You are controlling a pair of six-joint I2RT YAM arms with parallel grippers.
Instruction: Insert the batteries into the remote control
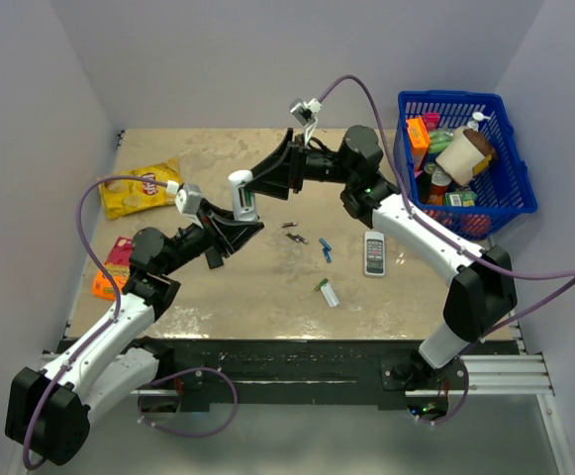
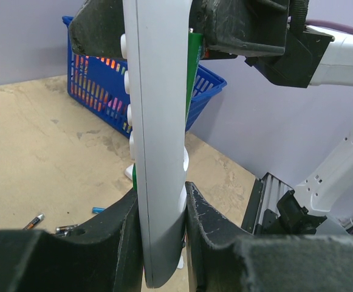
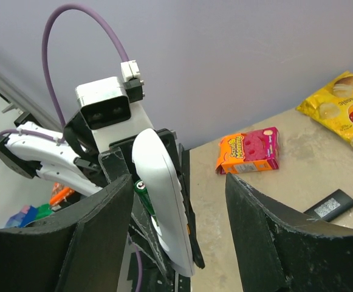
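A white remote (image 1: 241, 194) is held upright by my left gripper (image 1: 236, 226); in the left wrist view its long white body (image 2: 158, 140) stands between the fingers. A green battery (image 3: 143, 196) shows in its compartment in the right wrist view. My right gripper (image 1: 265, 168) is beside the remote's upper end, its fingers part open; in the right wrist view its two fingers frame the remote, with a gap between them. Loose batteries (image 1: 327, 250) lie on the table.
A blue basket (image 1: 510, 198) of groceries stands at back right. A calculator-like white remote (image 1: 374, 253), a small green-and-white item (image 1: 330, 294), a yellow chip bag (image 1: 134, 193) and an orange box (image 3: 247, 152) lie on the table (image 1: 267, 307).
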